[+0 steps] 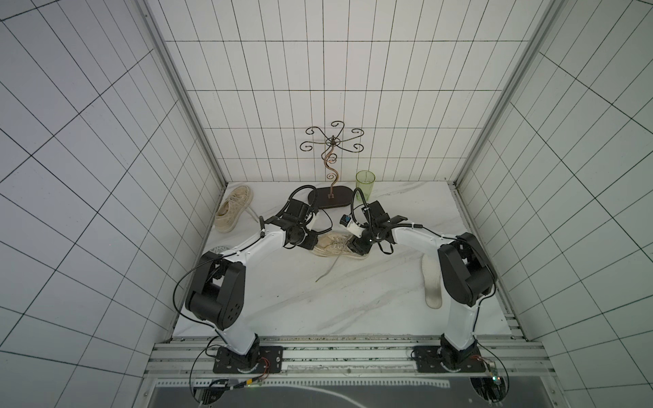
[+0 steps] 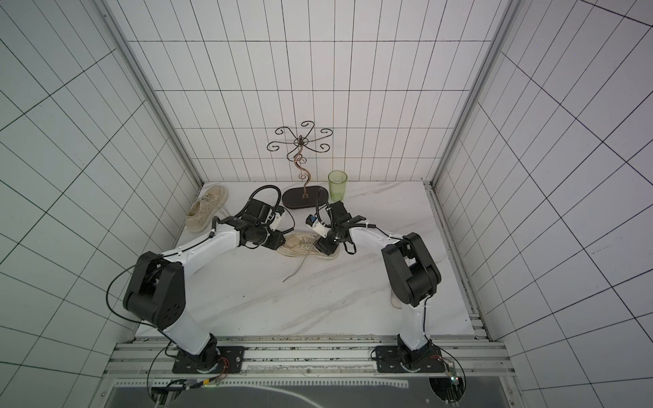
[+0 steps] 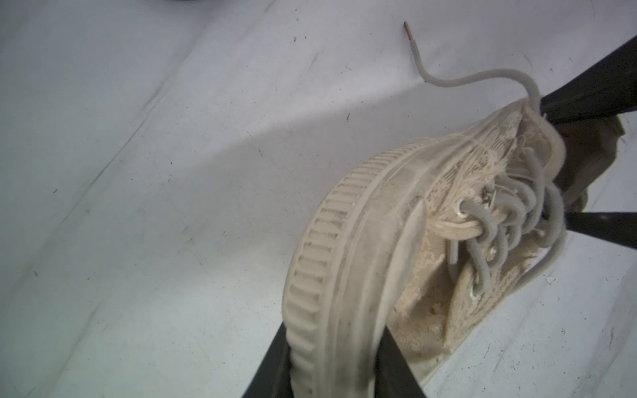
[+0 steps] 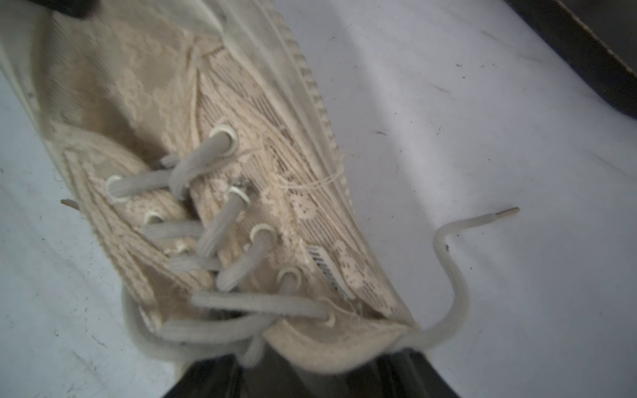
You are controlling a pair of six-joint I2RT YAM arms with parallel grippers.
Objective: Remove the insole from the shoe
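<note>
A beige laced shoe (image 1: pixel 330 245) lies between my two grippers, mid-table, its toe to the left. In the left wrist view its toe (image 3: pixel 351 265) sits between the fingers of my left gripper, which press close on both sides. My right gripper is open at the shoe's ankle opening, one finger (image 4: pixel 411 374) to each side of the tongue area; its tips are partly hidden by the shoe. No insole shows inside this shoe. A pale loose insole (image 1: pixel 432 282) lies on the table at the right, partly under the right arm.
A second beige shoe (image 1: pixel 234 208) stands at the back left. Behind the grippers are a dark-based scroll metal stand (image 1: pixel 331 197) and a green glass (image 1: pixel 364 183). A loose lace (image 4: pixel 458 292) trails from the shoe. The front middle of the table is clear.
</note>
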